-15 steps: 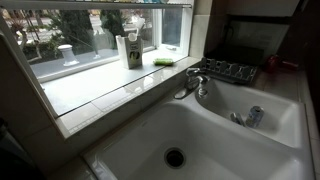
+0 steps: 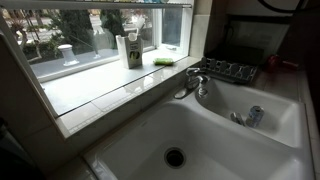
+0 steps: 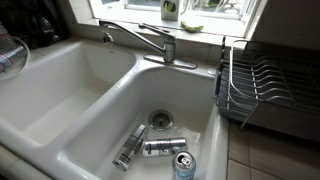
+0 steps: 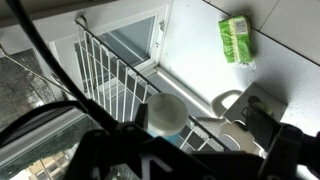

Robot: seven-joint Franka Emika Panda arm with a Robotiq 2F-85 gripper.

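Note:
In the wrist view my gripper stands open, its dark fingers apart at the bottom of the picture. A round white thing [image 4: 167,114] shows beyond the gap; how far it is from the fingers I cannot tell. A green packet [image 4: 236,40] lies on the white windowsill [image 4: 205,50], clear of the fingers. From exterior view 1, the green packet [image 2: 164,61] is beside a white carton [image 2: 130,50] on the sill. The gripper cannot be made out in either exterior view.
Cans [image 3: 165,147] lie in one basin of the white double sink [image 3: 85,120], and a blue can [image 3: 184,165] with a silver top stands there. The other basin looks empty. A faucet [image 3: 168,45] rises behind the basins, beside a dark dish rack [image 3: 265,85]. Window glass borders the sill.

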